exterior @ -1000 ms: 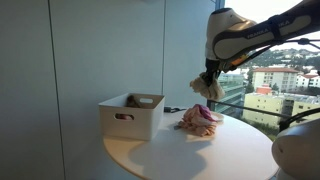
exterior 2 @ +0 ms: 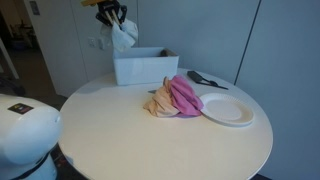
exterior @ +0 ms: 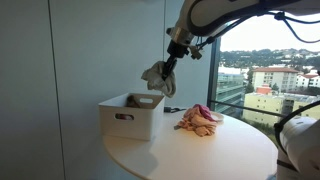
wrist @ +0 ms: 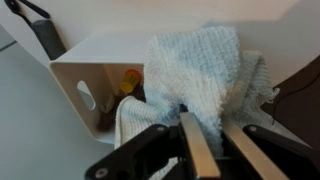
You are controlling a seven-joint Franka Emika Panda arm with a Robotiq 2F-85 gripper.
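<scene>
A white cloth (wrist: 195, 75) hangs bunched from my gripper, which is shut on it. The cloth (exterior: 158, 76) is above the right rim of the white box (exterior: 130, 124) in exterior view 1. From the other side, the cloth (exterior 2: 124, 37) appears above the box's (exterior 2: 146, 70) left end. Looking down in the wrist view, the cloth hides much of the box (wrist: 82, 74); small orange and brown items (wrist: 131, 80) show inside it. A pink and peach cloth pile (exterior 2: 177, 97) lies crumpled on the table.
A white plate (exterior 2: 228, 110) rests on the round white table (exterior 2: 150, 145), right of the cloth pile. Behind it is a black-handled utensil (exterior 2: 205, 79). The table's front half is bare.
My gripper has carried the white cloth leftward in exterior view 1, from over the table's right side to the box. The box and the cloth pile have stayed put.
</scene>
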